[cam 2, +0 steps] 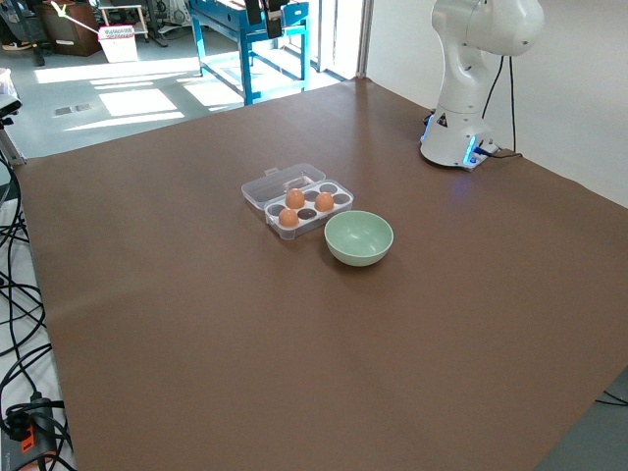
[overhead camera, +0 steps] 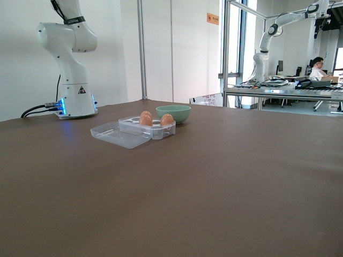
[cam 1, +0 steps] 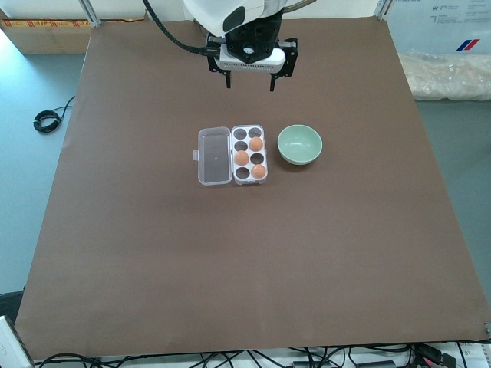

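A clear plastic egg carton (cam 1: pixel 248 154) with its lid (cam 1: pixel 215 156) laid open sits mid-table, holding several brown eggs (cam 2: pixel 324 201) among empty dark wells. A pale green bowl (cam 1: pixel 299 144) stands beside it, to the right in the left view and nearer in the right view. My gripper (cam 1: pixel 250 83) hangs over the far edge of the table in the left view, high and apart from carton and bowl, its two black fingers spread open with nothing visible between them.
The brown table (cam 1: pixel 245 261) is otherwise mostly clear. My arm's white base (overhead camera: pixel 77 104) stands on it in the top and right views. Cables and equipment lie beyond the table's edges.
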